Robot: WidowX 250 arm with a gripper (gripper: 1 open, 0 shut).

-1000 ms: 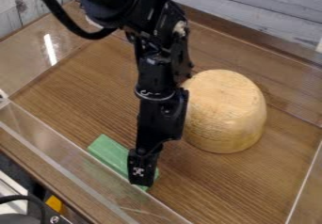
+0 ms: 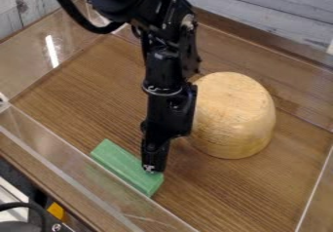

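Observation:
My black gripper [image 2: 154, 163] reaches down in the middle of the camera view, its tip just over the upper right part of a flat green block [image 2: 125, 174] lying on the wooden surface. The gripper looks shut, and I see nothing clearly between its fingers. Whether the tip touches the block I cannot tell.
A large round beige object [image 2: 235, 119] sits right of the gripper. A clear rail or wall [image 2: 65, 168] runs along the near left edge beside the block. The wooden surface [image 2: 72, 95] is clear at the upper left and lower right.
My gripper has risen slightly and shifted a little toward the back, uncovering more of the green block, which stays in about the same place.

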